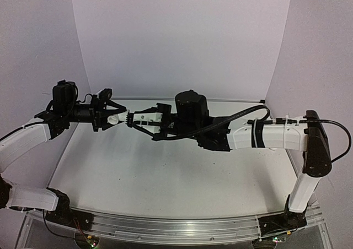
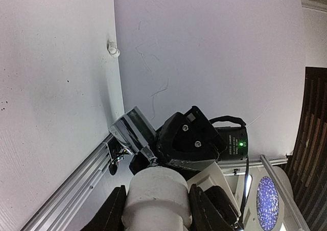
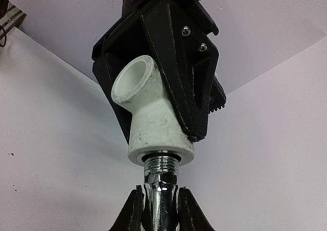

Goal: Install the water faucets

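A white branched pipe fitting with a round side opening is clamped in my left gripper (image 1: 116, 118); its rounded white body (image 2: 157, 198) also shows in the left wrist view. My right gripper is shut on a chrome faucet (image 3: 161, 177) with a threaded end. In the right wrist view that thread points at the fitting's lower mouth, a dark ring at the joint. The thread's tip appears to be at or just inside the mouth, most of the thread still showing. How deep it sits is hidden. Both parts are held above the table.
The white table (image 1: 165, 177) below the arms is bare. Pale walls enclose the back and sides, and a metal rail (image 1: 176, 221) runs along the front edge. A small white peg (image 2: 113, 49) sits by the table's edge in the left wrist view.
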